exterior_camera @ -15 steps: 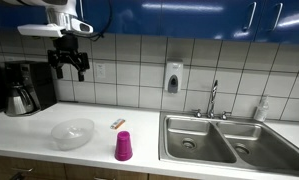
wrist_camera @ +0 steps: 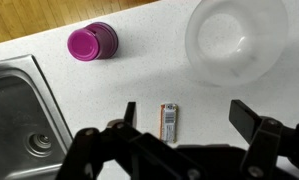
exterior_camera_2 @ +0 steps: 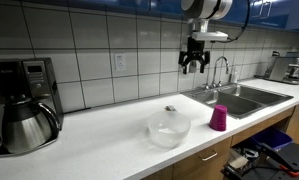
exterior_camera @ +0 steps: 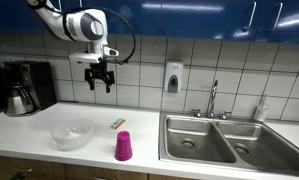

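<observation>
High above the counter hangs my gripper [exterior_camera: 100, 84], open, nothing between its fingers. A clear translucent bowl [exterior_camera: 72, 133] sits on the left part of the counter. To its right, near the front edge, a magenta cup [exterior_camera: 123, 147] stands bottom up. Farther back lies a small bar-shaped packet [exterior_camera: 117, 124]; in the wrist view the packet [wrist_camera: 169, 122] shows a barcode label and appears between the spread fingers, well below them. At the upper left of that view is the cup [wrist_camera: 93, 42], with the bowl [wrist_camera: 236, 40] at upper right.
A double steel sink [exterior_camera: 229, 146] with a tap lies right of the cup. At the far left stands a coffee maker [exterior_camera: 21, 97]. A soap dispenser [exterior_camera: 173, 76] hangs on the tiled wall below blue cabinets [exterior_camera: 209, 20]. Counter around the packet is clear.
The arm has swung to the right, from above the left of the bowl to nearly over the packet, staying high. The bowl, cup and packet have not moved.
</observation>
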